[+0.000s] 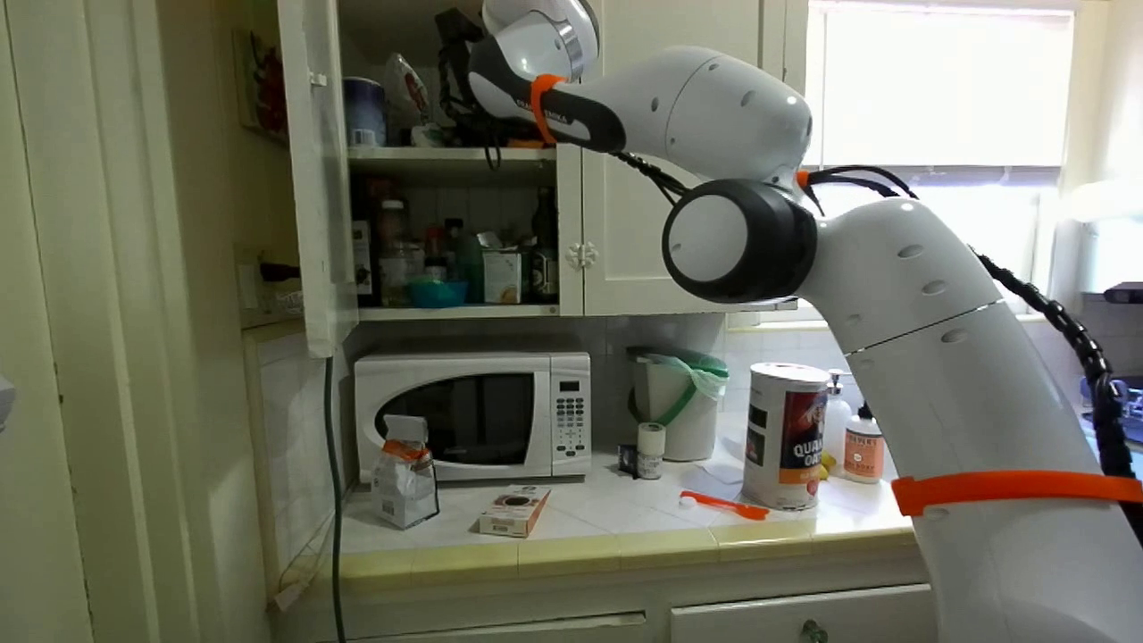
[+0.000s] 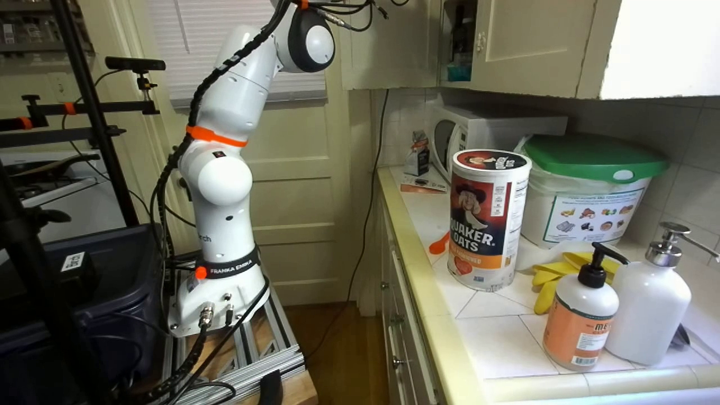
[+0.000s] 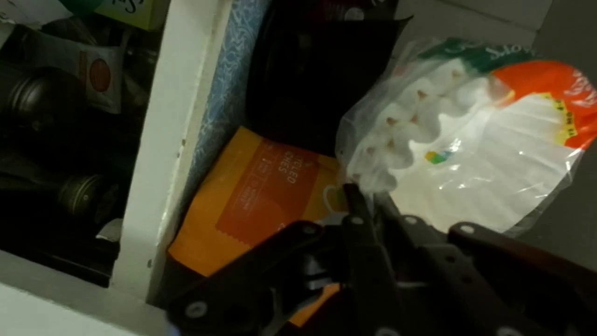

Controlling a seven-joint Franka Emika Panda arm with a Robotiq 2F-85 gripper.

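Note:
A clear plastic bag of white coffee filters, with orange and green printing, fills the right of the wrist view. My gripper is shut on the loose plastic at the bag's lower left edge. Beneath the fingers and to their left lies an orange pouch on the shelf. From outside, the filter bag is seen in the upper compartment of the open cupboard, beside my dark gripper; the fingertips cannot be made out there. The second exterior view leaves the gripper out of frame.
A blue canister stands left of the bag, near the open cupboard door. Jars crowd the shelf below. On the counter are a microwave, a silver bag, a small box and an oats canister.

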